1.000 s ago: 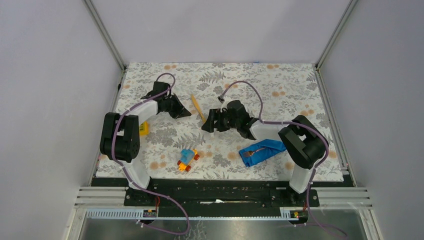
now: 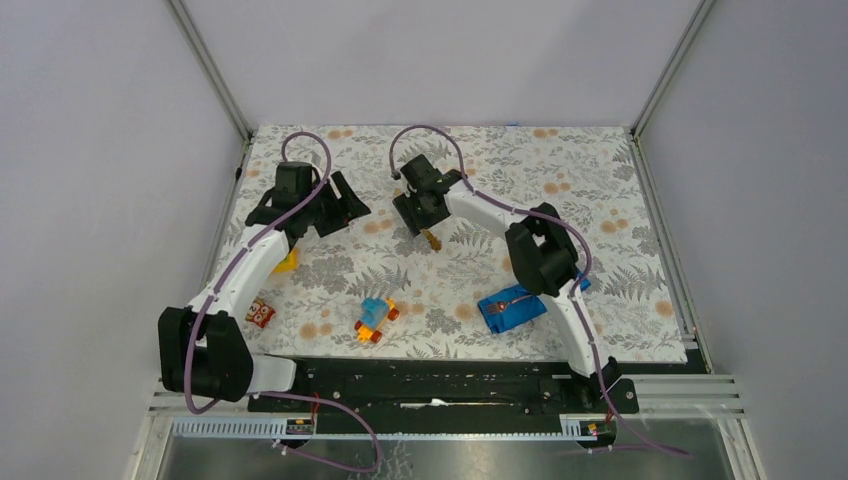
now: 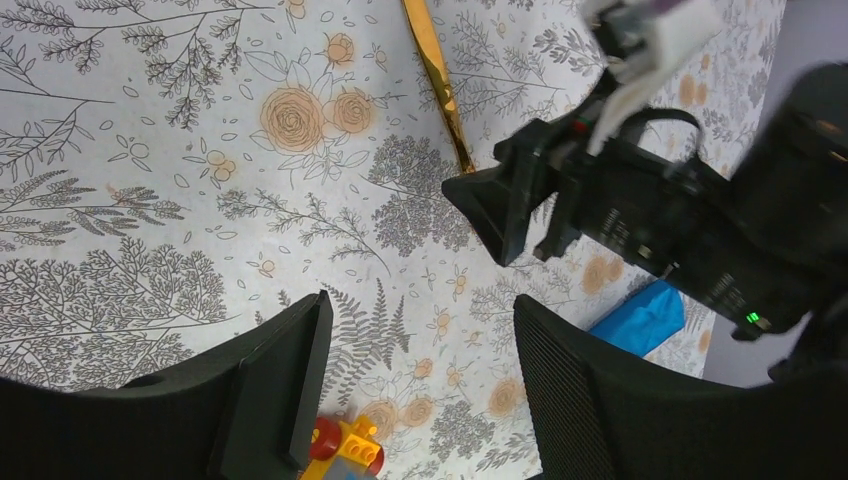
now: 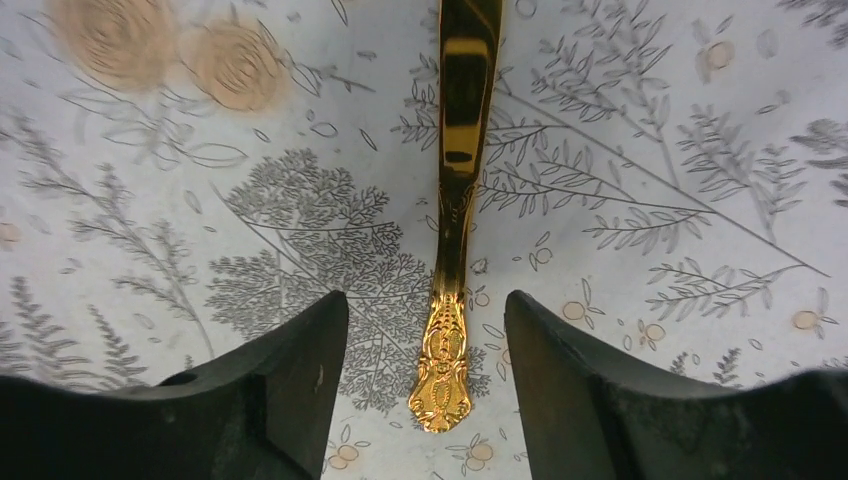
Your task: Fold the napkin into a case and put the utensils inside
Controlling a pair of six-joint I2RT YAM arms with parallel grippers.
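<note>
A gold knife lies on the floral mat, its ornate handle toward the fingers in the right wrist view. From above, my right gripper hides most of it, and only the handle end shows. That gripper is open, with the knife's handle between its fingers without visible contact. My left gripper is open and empty, to the left of the knife. At the right front lies the folded blue napkin with a copper-coloured fork on it; the right arm covers part of the napkin.
A toy vehicle of blue and yellow blocks stands at the front middle. A red toy and a yellow object sit near the left arm. The back right of the mat is clear.
My left gripper has opened, and its arm has swung left. The right gripper has moved back and left over the knife and turned. The knife has shifted right.
</note>
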